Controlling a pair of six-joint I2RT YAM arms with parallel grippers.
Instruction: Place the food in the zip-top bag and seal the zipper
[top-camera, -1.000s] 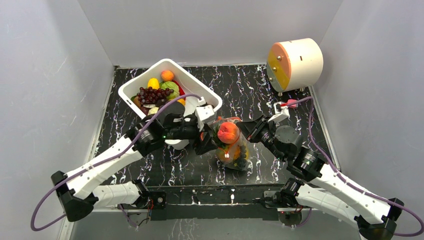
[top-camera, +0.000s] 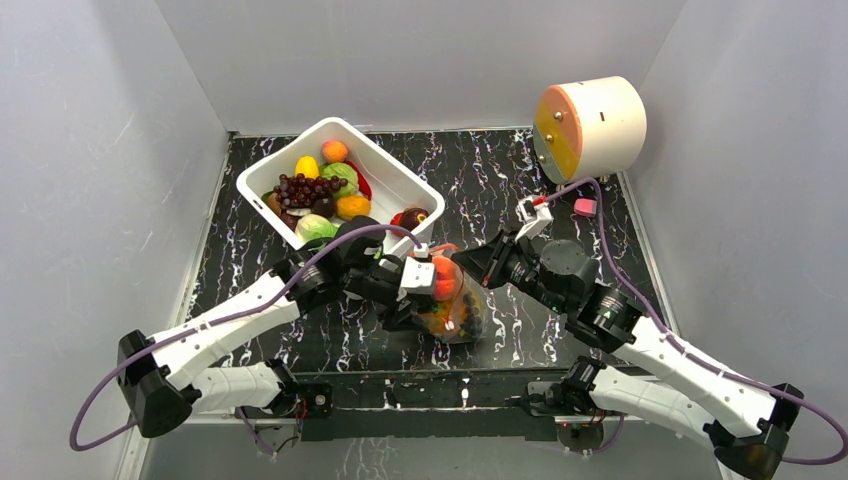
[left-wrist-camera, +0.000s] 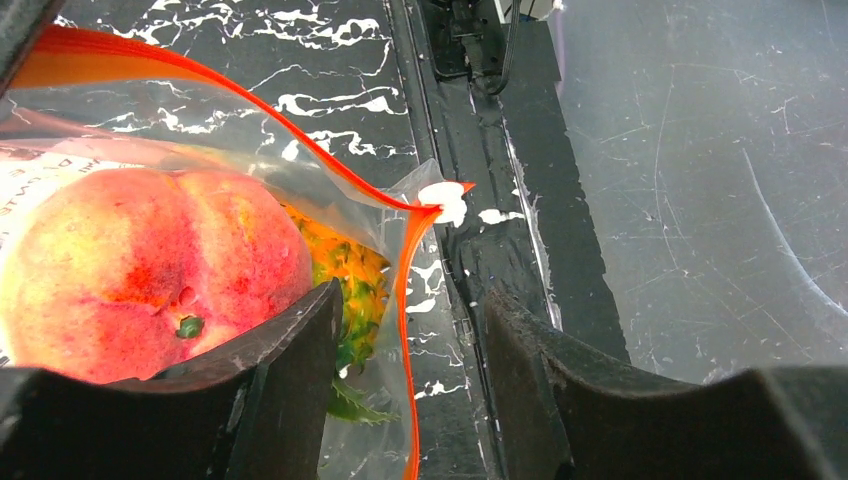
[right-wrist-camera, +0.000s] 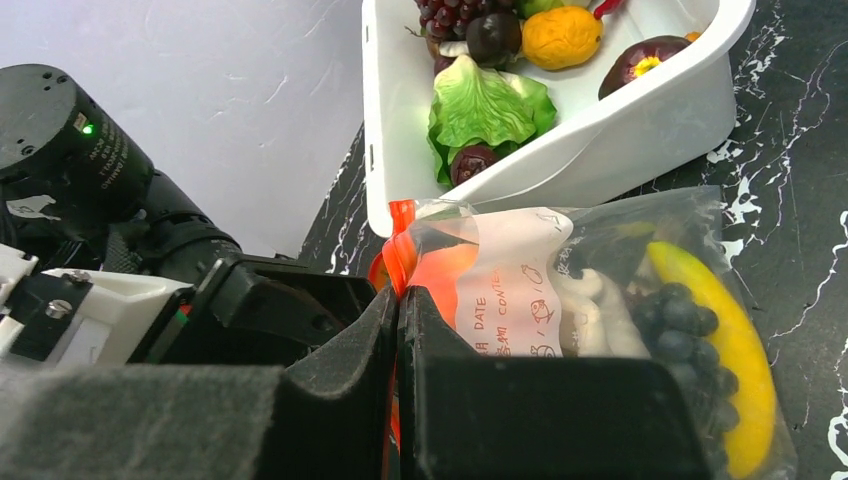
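The clear zip bag with orange zipper edges stands upright at the table's front middle. Inside are a peach, a yellow banana-like piece and dark grapes. My right gripper is shut on one end of the bag's orange rim. In the left wrist view the bag mouth gapes, and a white slider sits at its near corner. My left gripper is open; one orange zipper edge runs through the gap between its fingers, with the slider beyond the fingertips.
The white bin of toy produce stands behind the bag, close to the left arm. At the back right are a round drawer unit and a small pink block. Dark marbled tabletop is clear in the middle back.
My left gripper has come toward the table's front edge, beside the bag. The bag, its peach and the right gripper have shifted a little to the left.
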